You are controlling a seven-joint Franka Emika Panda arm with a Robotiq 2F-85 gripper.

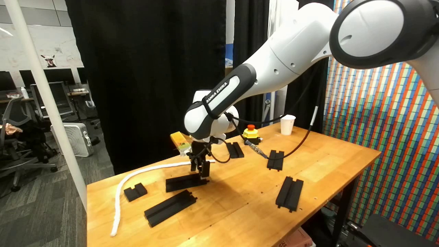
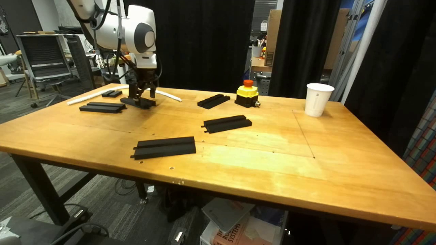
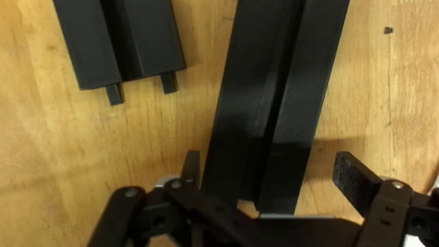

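Low over the wooden table, my gripper is open, its fingers standing on either side of a long black grooved track piece [image 3: 251,103]. In the wrist view a gap shows between that piece and the right finger, while the left finger [image 3: 191,168] is close to its edge. The piece lies flat, its near end partly hidden by the gripper. A second grooved piece [image 3: 123,41] with two pegs lies to its left. Exterior view 1 shows the piece [image 1: 181,183] beneath the gripper, with the second piece [image 1: 170,208] in front.
A short black block [image 1: 135,191] and a white cord [image 1: 140,171] lie at the left. More track pieces [image 2: 165,147] are spread over the table. An emergency stop button [image 2: 247,94] and a white cup [image 2: 317,99] stand at the back. The table's front right is clear.
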